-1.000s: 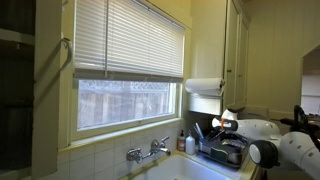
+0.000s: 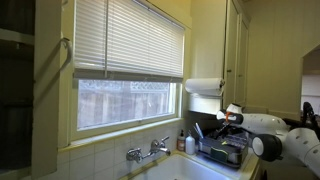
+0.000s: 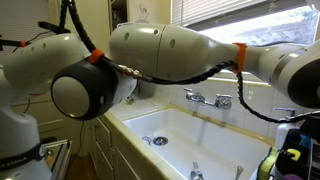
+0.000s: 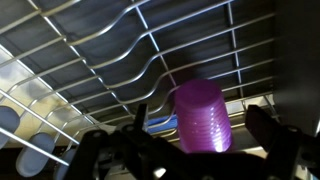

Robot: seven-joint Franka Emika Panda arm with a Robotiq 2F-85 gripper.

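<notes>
In the wrist view, a purple object (image 4: 203,112) with a rounded end lies between the two dark fingers of my gripper. Gaps show on both sides of it, so the fingers stand open and apart from it. Behind and around it are the metal wires of a dish rack (image 4: 105,58). Exterior view 1 has my gripper (image 2: 229,116) small at the right, over the rack (image 2: 222,151) beside the sink. The arm crosses exterior view 2, where my gripper does not show.
The white sink (image 3: 190,140) is left of the rack, with a wall faucet (image 2: 150,150) behind it. Bottles (image 2: 190,144) stand between sink and rack. A paper towel roll (image 2: 204,86) and a cabinet (image 2: 233,55) hang overhead. A dark wall (image 4: 294,60) lies close at the wrist view's right.
The sink and nearby bottles look unchanged.
</notes>
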